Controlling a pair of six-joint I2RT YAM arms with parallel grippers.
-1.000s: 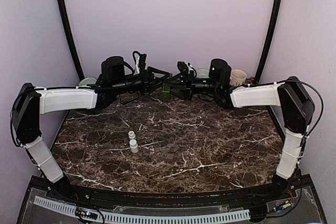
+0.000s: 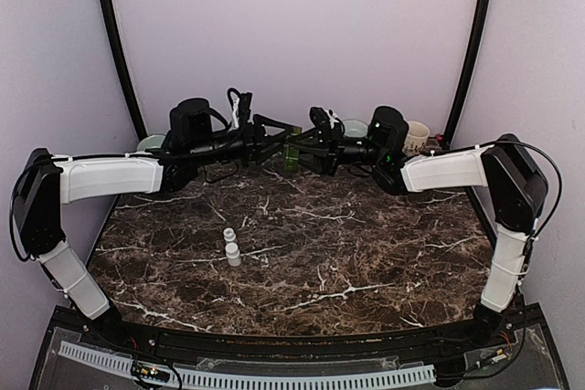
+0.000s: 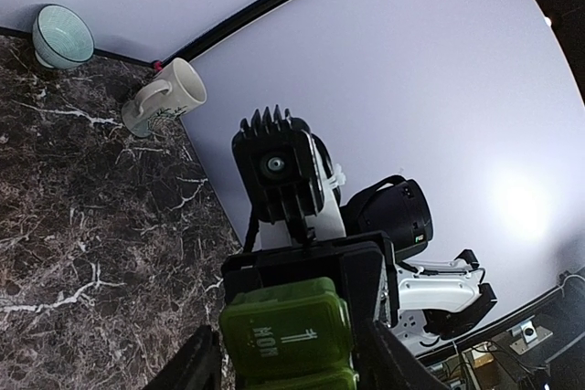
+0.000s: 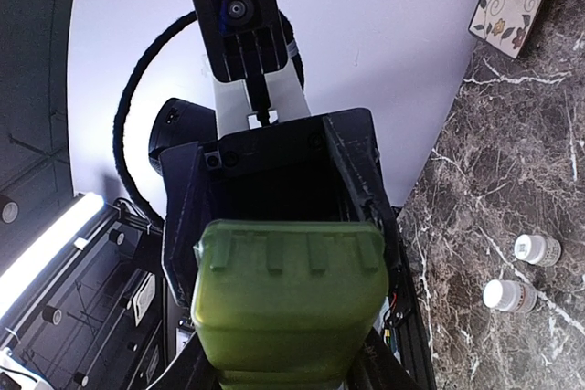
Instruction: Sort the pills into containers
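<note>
A translucent green pill box, its lid marked MON in the left wrist view, is held up off the table between my two arms. My right gripper is shut on it; the box fills the space ahead of the right fingers. From the other side, my left gripper stands part open, its fingers on either side of the box's near end. Whether they touch it is hard to tell. Two small white pill bottles, one behind the other, stand upright on the left of the table.
At the back right are a white mug and a pale green bowl. Another bowl sits at the back left, by a floral-patterned tray. The dark marbled table is otherwise bare at the front and right.
The right arm and the green box have shifted very slightly right and down. The left arm has edged slightly to the left. The bottles have stayed put.
</note>
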